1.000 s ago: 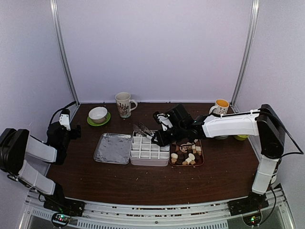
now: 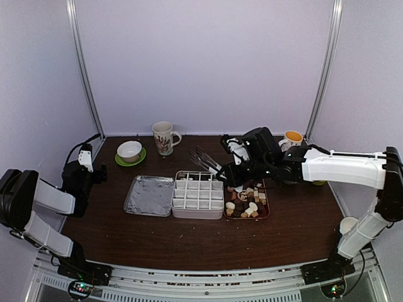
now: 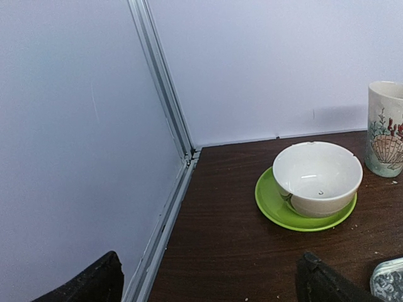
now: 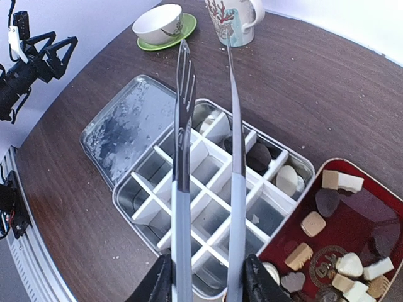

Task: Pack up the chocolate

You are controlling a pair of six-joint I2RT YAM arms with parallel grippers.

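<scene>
My right gripper holds steel tongs with white grips; their tips hang apart, with nothing between them, above the white grid box. In the right wrist view some back compartments hold dark and pale pieces. A red tray of assorted brown and cream chocolates sits right of the box. My left gripper stands open and empty at the left edge of the table.
An empty metal lid lies left of the box. Behind are a white bowl on a green saucer, a tall mug and an orange-lined cup. The table's front strip is clear.
My right gripper has risen with the tongs and shifted slightly right, away from the box's compartments. The left arm has not moved.
</scene>
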